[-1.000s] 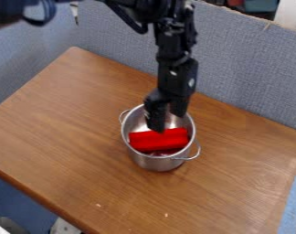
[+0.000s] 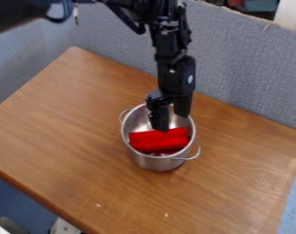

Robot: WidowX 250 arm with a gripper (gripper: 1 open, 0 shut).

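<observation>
A steel pot [image 2: 143, 159] with two side handles stands on the wooden table. Inside it lies a red cylindrical object [image 2: 159, 141]. My black gripper [image 2: 170, 117] is lowered over the back part of the pot, above and behind the red object, open, its fingers at about rim height. Whether anything lies below the fingertips is hidden.
The wooden table [image 2: 65, 119] is bare to the left and right of the pot. A grey padded wall runs along the back. A light blue strip [image 2: 290, 206] lies at the right edge.
The pot and red object look unmoved.
</observation>
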